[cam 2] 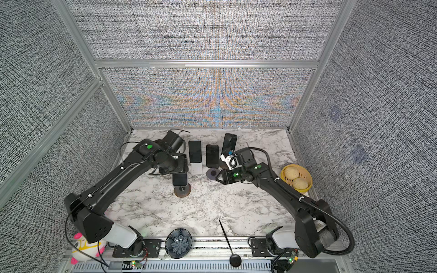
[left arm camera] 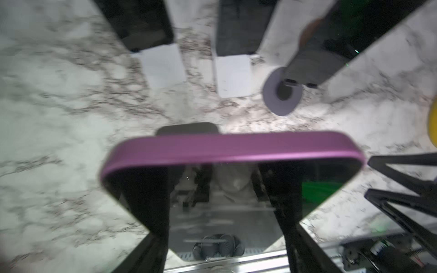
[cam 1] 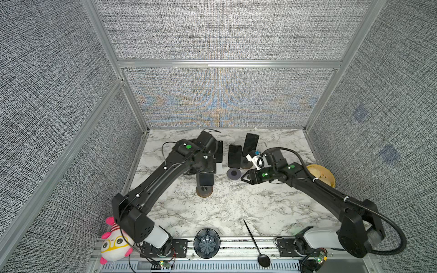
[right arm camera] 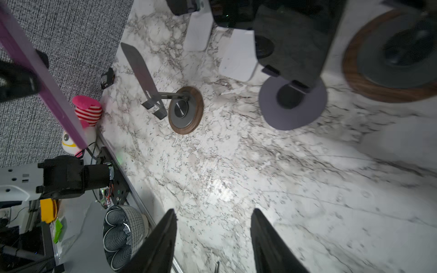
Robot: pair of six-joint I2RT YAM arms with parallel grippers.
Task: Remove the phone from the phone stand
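Note:
A phone with a pink edge (left arm camera: 232, 146) fills the middle of the left wrist view, and my left gripper is shut on its sides. In the right wrist view the same phone (right arm camera: 45, 84) hangs at upper left, apart from the round wood-rimmed phone stand (right arm camera: 182, 111). That stand's tilted support plate (right arm camera: 140, 70) is bare. From above, the stand (cam 1: 204, 191) sits just in front of my left gripper, whose arm hides most of the phone. My right gripper is open over bare marble, with nothing between its fingers.
Other phones on stands (cam 1: 235, 156) (cam 1: 250, 143) stand behind, close to the right gripper. A yellow basket (cam 2: 310, 179) is at the right. A dark flower-shaped bowl (cam 1: 207, 243) and a black ladle (cam 1: 263, 259) lie along the front edge. The front middle table is clear.

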